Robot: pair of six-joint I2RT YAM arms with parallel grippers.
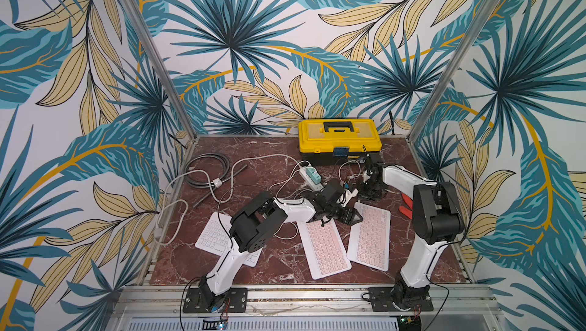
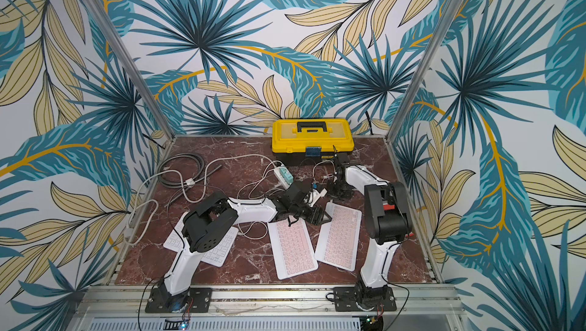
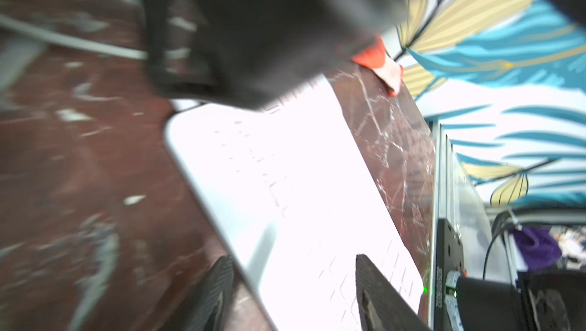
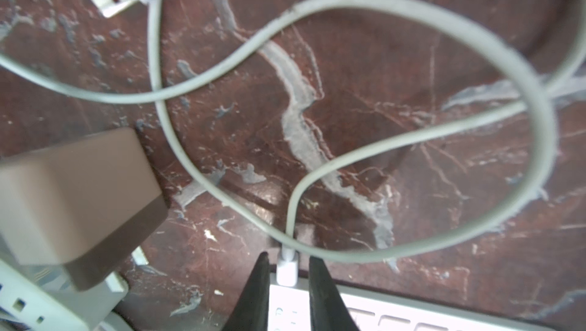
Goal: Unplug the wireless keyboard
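Observation:
Two pink-keyed keyboards (image 1: pixel 322 248) lie at centre right, a white keyboard (image 1: pixel 211 236) at left. In the right wrist view a white cable plug (image 4: pixel 287 271) sits at a keyboard's (image 4: pixel 396 311) top edge, between or just beyond the fingertips of my right gripper, which looks shut, low above it; whether it grips the plug is unclear. My left gripper is part open over the right pink keyboard (image 3: pixel 287 184), nothing seen between its fingers.
A yellow toolbox (image 1: pixel 338 135) stands at the back, a power strip (image 1: pixel 310 175) in the middle. Cables (image 1: pixel 232 196) cover the left and middle. Red pliers (image 1: pixel 404 209) lie at the right.

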